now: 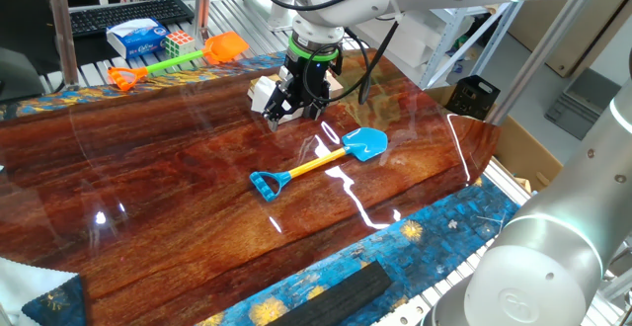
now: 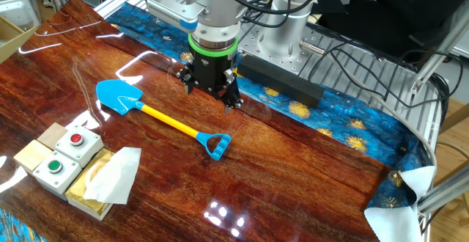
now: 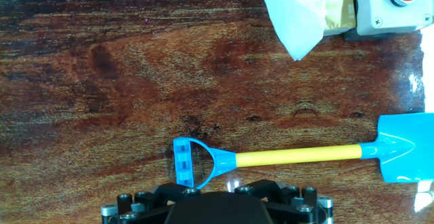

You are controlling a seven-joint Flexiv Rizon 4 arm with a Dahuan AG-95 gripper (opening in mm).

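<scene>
A toy shovel with a blue blade, yellow shaft and blue D-shaped handle lies flat on the glossy brown wood-patterned table. In exterior view 1 the shovel (image 1: 318, 163) is near the middle; exterior view 2 shows the shovel (image 2: 168, 120) left of centre. My gripper (image 2: 210, 94) hangs above the table, apart from the shovel. Its two fingers are spread wide and nothing shows between them. At the bottom of the wrist view, the gripper appears just below the shovel's handle (image 3: 183, 161). In exterior view 1 the gripper (image 1: 292, 119) partly covers the boxes behind it.
Two button boxes, one red-buttoned (image 2: 79, 145) and one green-buttoned (image 2: 57, 170), stand beside a tissue pack (image 2: 113, 177). An orange-and-green shovel (image 1: 178, 61), a puzzle cube (image 1: 179, 42) and a blue-white packet (image 1: 137, 38) lie along the far edge. Much tabletop is clear.
</scene>
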